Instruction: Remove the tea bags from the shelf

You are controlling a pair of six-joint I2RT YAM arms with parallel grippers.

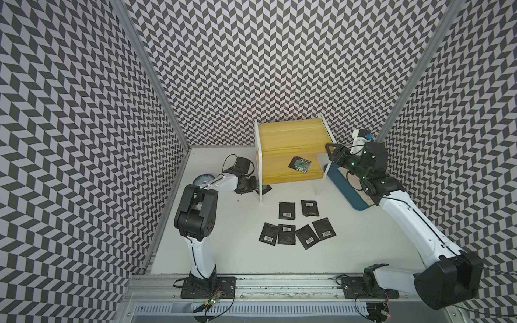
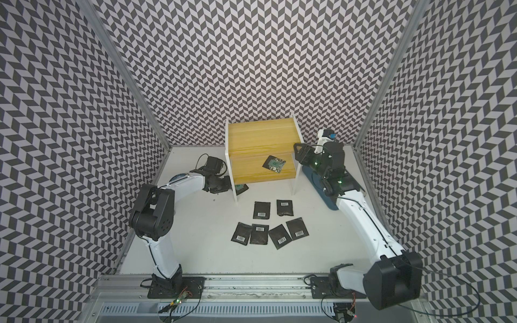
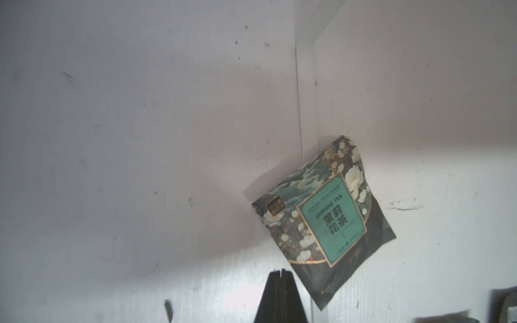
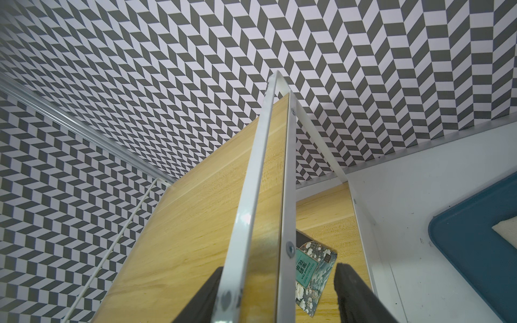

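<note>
The wooden shelf [image 1: 293, 129] with white side frames stands at the back middle. On its lower board lies a tea bag [image 4: 314, 274], green label up. Another jasmine tea bag [image 3: 328, 220] rests on the table by the shelf's left frame. My left gripper is shut beside that bag's lower corner, with nothing showing between its fingers; whether it touches the bag is unclear. My right gripper stands part open at the shelf's right end, with the white right frame [image 4: 255, 188] lying between its fingers in the view. No bag is between them.
Several dark tea bags lie on the table in front of the shelf, among them a front one [image 1: 286, 234] and a rear one [image 1: 287, 210]. A blue tray [image 1: 347, 191] sits right of the shelf under my right arm. The front table corners are clear.
</note>
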